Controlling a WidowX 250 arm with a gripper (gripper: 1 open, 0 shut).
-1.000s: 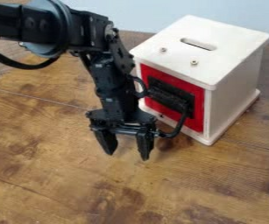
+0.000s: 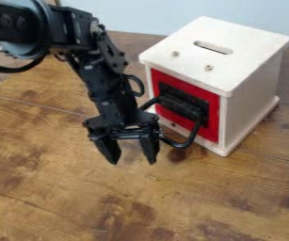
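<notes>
My black gripper (image 2: 128, 151) hangs pointing down over the wooden floor, in front and left of a pale wooden box (image 2: 249, 94). Its two fingers stand apart with nothing seen between them. The box has a slot and two small knobs on top, and a red front panel (image 2: 207, 130) with a black fitting on it, with a looped black handle.
The wooden floor (image 2: 134, 212) is clear in the foreground and to the left. A white wall (image 2: 134, 14) runs along the back, and a pale edge shows at the far right behind the box.
The arm has shifted slightly to the left, with the gripper a little further from the box and slightly higher. The box has not moved.
</notes>
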